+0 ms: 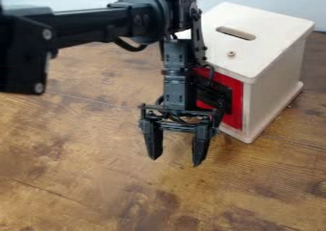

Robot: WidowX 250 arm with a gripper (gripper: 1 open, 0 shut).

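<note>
My black gripper (pixel 176 157) points down at the middle of the view, its fingers apart and empty, just in front of a pale wooden box (pixel 273 92) on the right. The box has a slot in its sloped top, a small knob below that, and a red front panel (pixel 227 87), which my arm partly hides.
The wooden tabletop (pixel 90 178) is clear to the left and in front. A white wall stands behind. My arm reaches in from the upper left.
</note>
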